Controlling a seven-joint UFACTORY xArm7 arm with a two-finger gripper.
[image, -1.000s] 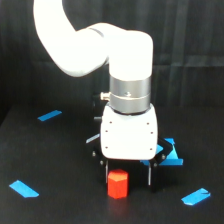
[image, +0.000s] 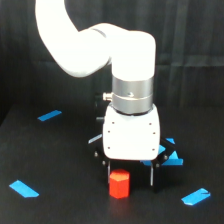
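Note:
A small red block (image: 119, 184) rests on the dark table, low in the view and a little right of the middle. Over it hangs my white gripper (image: 131, 180), pointing down with its fingers spread wide. The block lies on the left side of the gap, close to the left finger. Whether that finger touches it I cannot tell. Toward the right finger (image: 153, 177) the space is empty.
Blue tape strips mark the table at the left front (image: 23, 189), right front (image: 196, 197) and left back (image: 50, 115). A blue shape (image: 174, 160) lies behind the gripper on the right, partly hidden by it. The dark surface is otherwise clear.
My gripper has shifted slightly to the right, fingers still spread. The red block also appears a touch further right.

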